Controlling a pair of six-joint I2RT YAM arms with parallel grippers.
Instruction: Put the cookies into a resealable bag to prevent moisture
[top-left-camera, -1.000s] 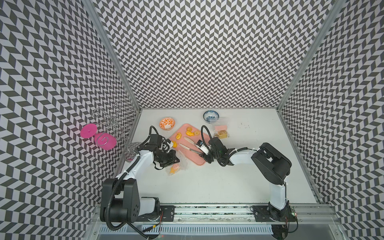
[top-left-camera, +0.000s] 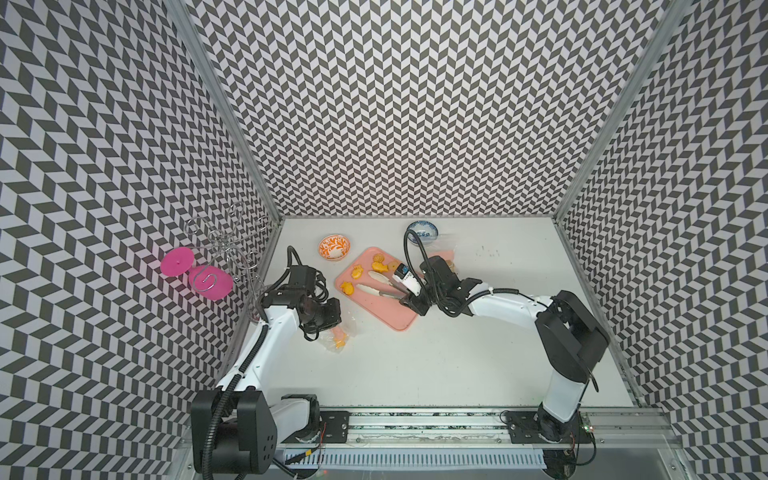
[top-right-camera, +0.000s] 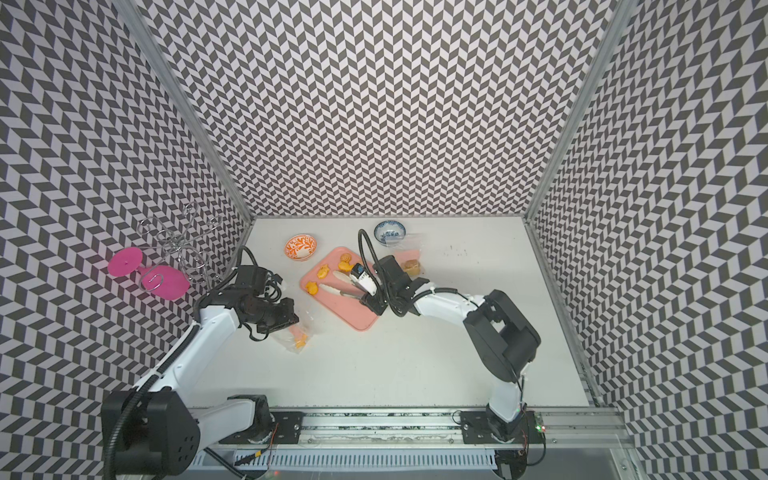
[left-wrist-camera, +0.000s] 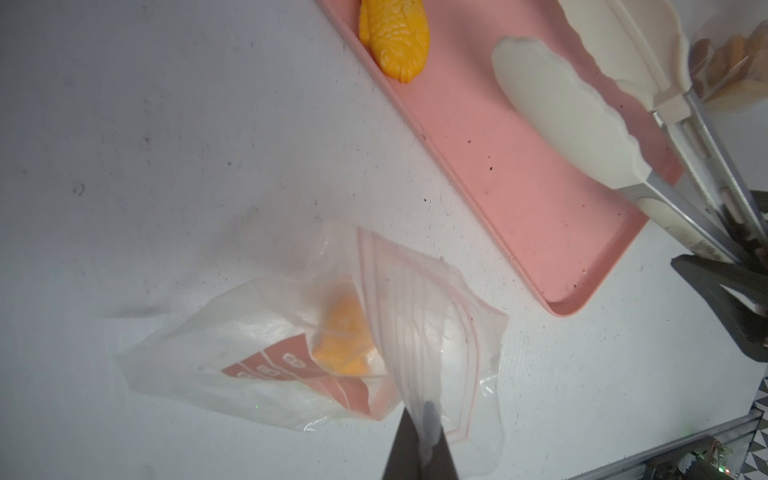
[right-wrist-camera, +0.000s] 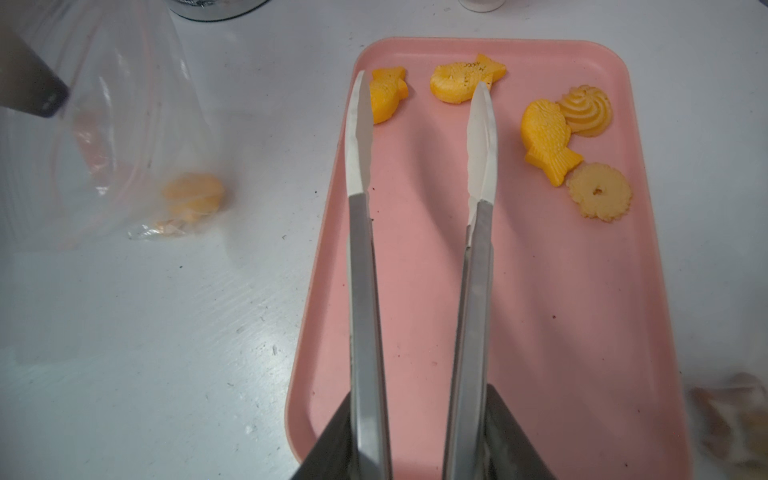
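Note:
The left gripper is shut on the rim of a clear resealable bag (left-wrist-camera: 264, 368), whose mouth gapes to the right. Inside lies an orange cookie (left-wrist-camera: 345, 340). My right gripper grips metal tongs (right-wrist-camera: 366, 304) from both sides; their pale tips are spread apart with nothing between them. They hang over the pink tray (right-wrist-camera: 424, 384). Near its far end are fish-shaped cookies (right-wrist-camera: 546, 134), a swirl cookie (right-wrist-camera: 586, 110) and a round scalloped cookie (right-wrist-camera: 600, 192).
An orange patterned bowl (top-left-camera: 334, 247) and a blue one (top-left-camera: 422, 231) stand at the back. Beside the tray, partly behind the right arm, lies another filled bag (top-right-camera: 410, 267). A pink-and-wire stand (top-left-camera: 209, 281) is at far left. The front table is clear.
The left gripper has drawn a little left with the bag. The right arm with the tongs has moved slightly toward the back over the tray.

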